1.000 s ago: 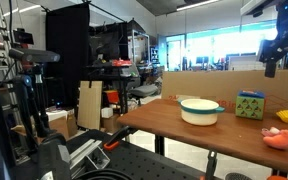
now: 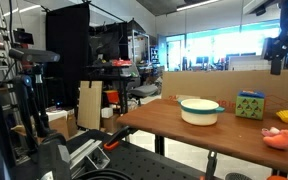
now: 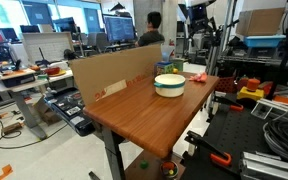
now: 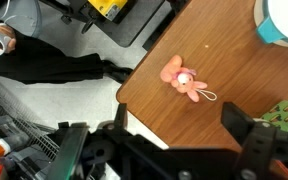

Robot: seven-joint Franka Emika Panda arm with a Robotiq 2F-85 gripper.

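My gripper stands open, its dark fingers wide apart at the bottom of the wrist view with nothing between them. Ahead of the fingers in that view, a small pink toy (image 4: 186, 78) with a white loop lies on the wooden table. Exterior view 1 has the pink toy (image 2: 277, 138) near the table's front right, with the arm high above the table at the upper right. A white bowl (image 2: 200, 113) with a teal rim sits to the left of the toy. Behind the toy is a green and blue box (image 2: 249, 105).
A yellow item (image 2: 287, 117) lies at the back right, by the box. Much of the wooden table (image 3: 144, 115) is bare on the near side of the bowl. A tan panel (image 3: 109, 70) stands along one long side.
The arm at the upper right has shifted only slightly. Bowl, box and pink toy are where they were.
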